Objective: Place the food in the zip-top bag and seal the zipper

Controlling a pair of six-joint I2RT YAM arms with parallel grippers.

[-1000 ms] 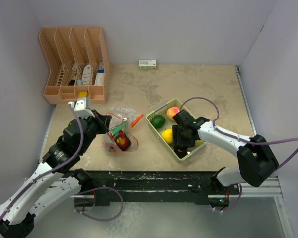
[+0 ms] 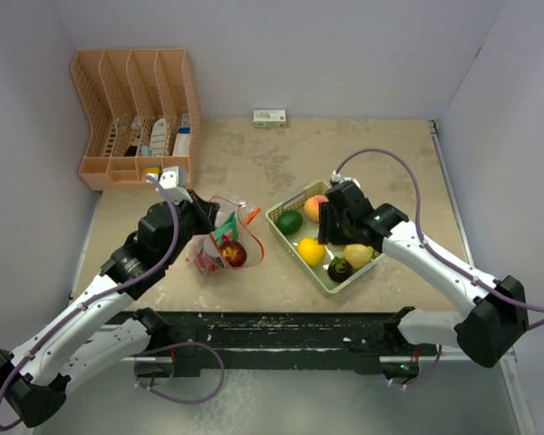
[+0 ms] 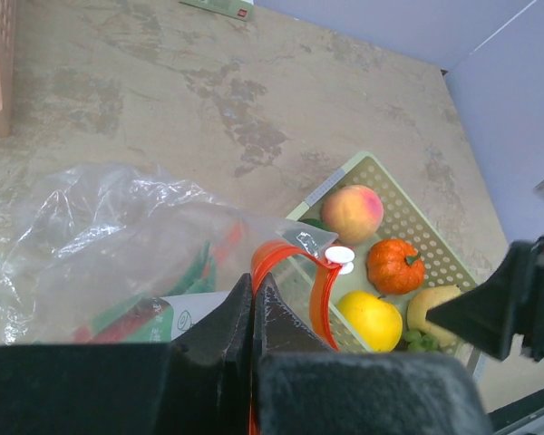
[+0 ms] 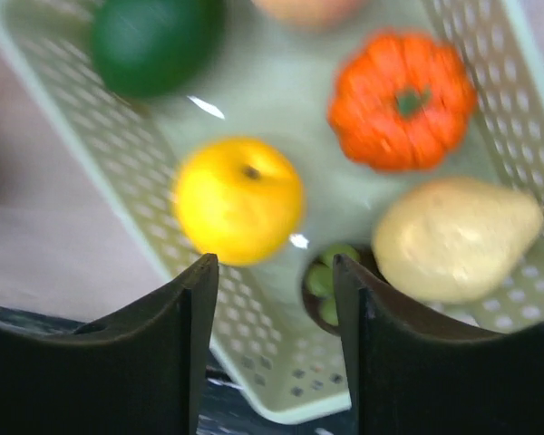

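Note:
The clear zip top bag [image 2: 219, 243] has a red edge and stands partly open, with a dark red fruit [image 2: 233, 254] inside. My left gripper is shut on the bag's red edge [image 3: 274, 251]. Right of it, a pale green basket [image 2: 290, 251] holds a yellow fruit [image 4: 240, 199], a green avocado [image 4: 154, 45], a peach [image 2: 315, 207], an orange pumpkin [image 4: 402, 101], a tan pear-like fruit [image 4: 453, 237] and a dark fruit with green leaves [image 4: 321, 288]. Over the basket my right gripper is open, its fingers apart above the dark fruit.
A peach-coloured divided rack [image 2: 136, 109] stands at the back left, with several items in it. At the back wall lies a small green-white box [image 2: 269, 119]. Table [image 2: 227, 163] behind the bag and basket is clear.
The right gripper has risen away from the dark fruit, and that fruit now lies in the basket's front end. The left gripper has shifted right, drawing the bag's edge along.

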